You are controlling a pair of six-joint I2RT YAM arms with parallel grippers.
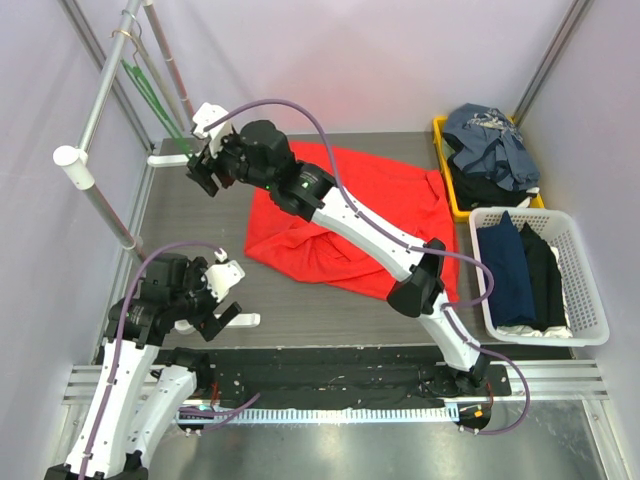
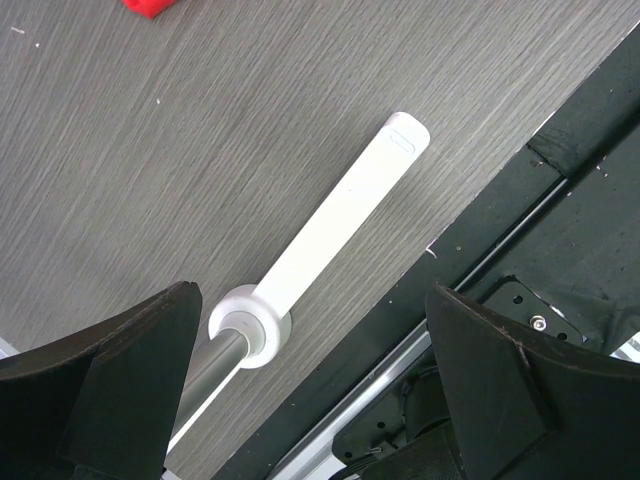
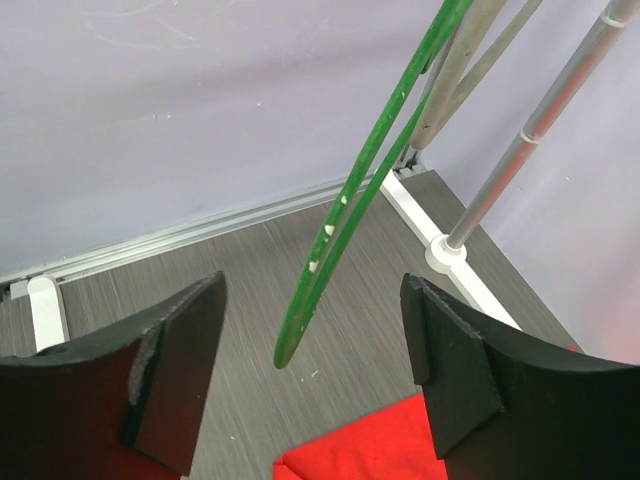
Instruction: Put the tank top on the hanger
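A green hanger [image 1: 150, 96] hangs from the rail at the upper left. In the right wrist view the hanger [image 3: 340, 205] slants down, its lower end in the gap between my right fingers, touching neither. My right gripper [image 1: 204, 182] is part open beside the hanger's lower end. The red tank top [image 1: 350, 240] lies spread on the table, partly under my right arm; its edge [image 3: 375, 445] shows below the hanger in the right wrist view. My left gripper [image 1: 222, 318] stands open and empty over the near left table, above the rack's white foot [image 2: 345, 205].
The rack, a metal rail [image 1: 105, 90] on upright poles, stands at the left. On the right are a yellow bin [image 1: 441, 150] with dark clothes and a white basket [image 1: 590, 300] with folded garments. Grey table is bare between the rack and the red tank top.
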